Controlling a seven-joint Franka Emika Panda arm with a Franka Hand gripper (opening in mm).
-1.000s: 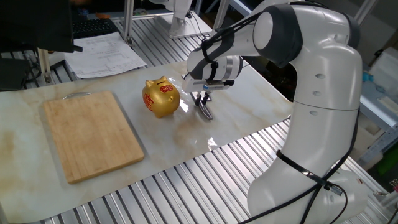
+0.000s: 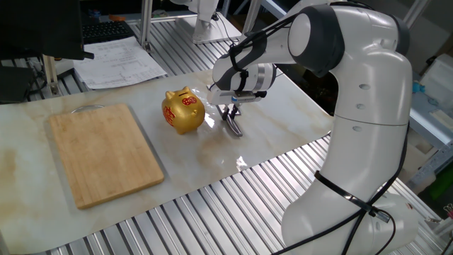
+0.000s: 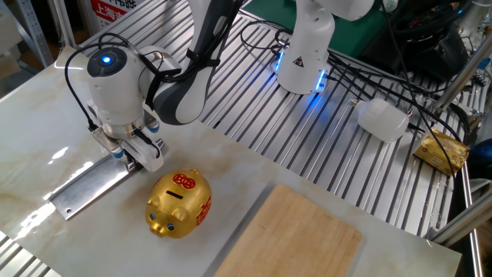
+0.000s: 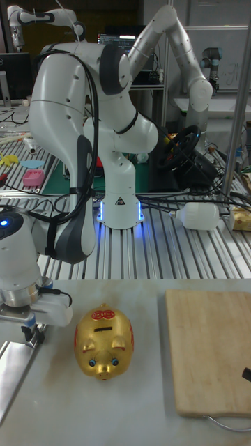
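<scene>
A gold piggy bank [image 2: 184, 111] with red markings stands upright on the marbled tabletop; its coin slot faces up in the second exterior view. Beside it, my gripper [image 3: 137, 159] points down, low over the table. A flat, shiny metal piece [image 3: 92, 185] with a small hole near its far corner extends from under the gripper, away from the piggy bank. Black fingers [image 4: 33, 333] show at its near end, but the hand hides much of the contact. Whether they are closed on the metal is unclear.
A wooden cutting board [image 2: 106, 156] with a metal handle lies on the other side of the piggy bank, with a clear strip between. Papers [image 2: 117, 64] lie beyond the tabletop. Slatted metal rails [image 3: 254, 123] border the tabletop.
</scene>
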